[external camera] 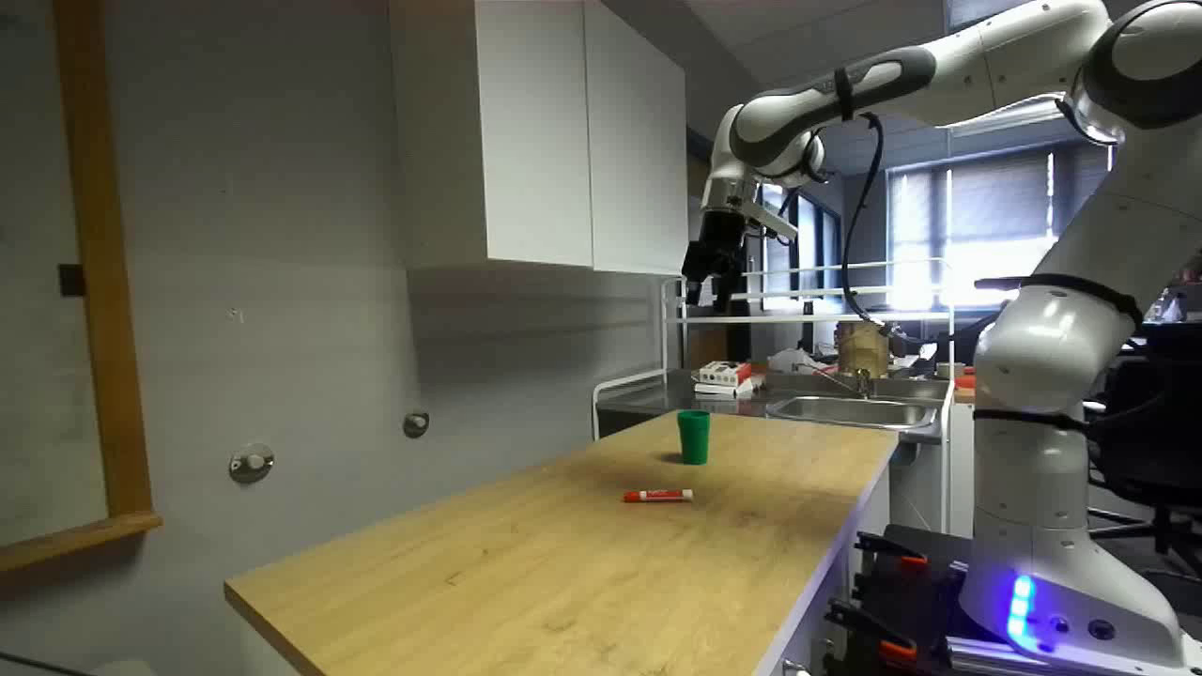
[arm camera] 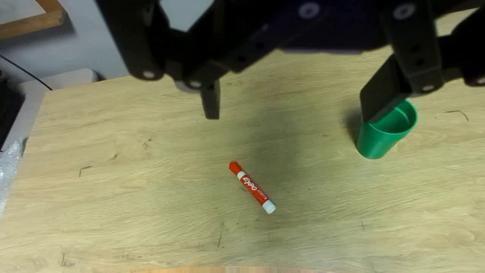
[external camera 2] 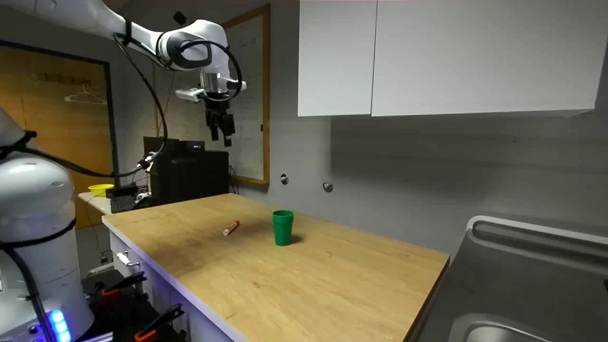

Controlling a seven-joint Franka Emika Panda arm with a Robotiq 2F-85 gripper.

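A red Expo marker (arm camera: 252, 187) with a white end lies flat on the wooden counter (arm camera: 150, 218). Beside it stands an upright green cup (arm camera: 380, 139), its mouth facing up; the part of its inside that shows in the wrist view looks empty. High above the counter hangs my gripper, open, its fingers pointing down and wide apart with nothing between them. One finger (arm camera: 382, 93) covers part of the cup's rim in the wrist view, though the gripper is well clear of it. The same marker (external camera: 658, 496) and cup (external camera 2: 283, 228) show in both exterior views.
White wall cabinets (external camera: 535, 135) hang over the counter's back side. Past one end are a metal sink (external camera: 851, 410) and some boxes (external camera: 723, 374); a dark monitor (external camera 2: 191, 171) stands beyond the other. Most of the counter is bare.
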